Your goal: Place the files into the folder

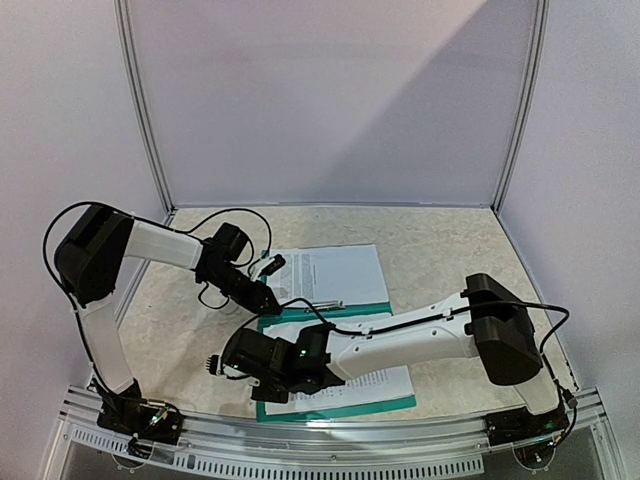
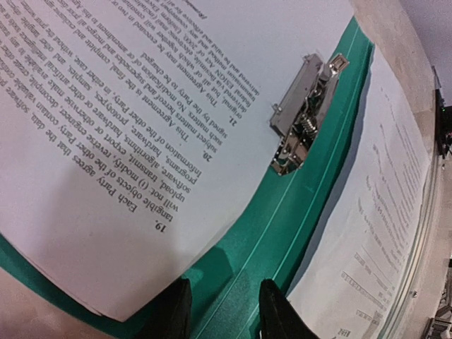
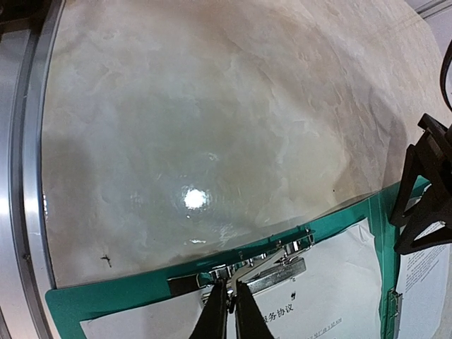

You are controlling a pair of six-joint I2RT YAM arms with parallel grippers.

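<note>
The green folder (image 1: 345, 411) lies spread on the table, white printed files on both halves. In the left wrist view, one stack of files (image 2: 106, 134) lies by a metal clip (image 2: 307, 116) near the spine. My left gripper stands with its fingers apart over the green spine, nothing between them. In the right wrist view, my right gripper is shut at the lever of the other metal clip (image 3: 272, 274), on the folder's edge. Whether the lever is between the fingertips cannot be made out. Files (image 3: 332, 282) lie beside that clip.
Bare table (image 3: 191, 141) stretches beside the folder's clip edge, and more is clear at the right (image 1: 450, 250). A metal rail (image 1: 300, 440) runs along the front. The left arm's black fingers (image 3: 424, 183) show beside the folder's spine in the right wrist view.
</note>
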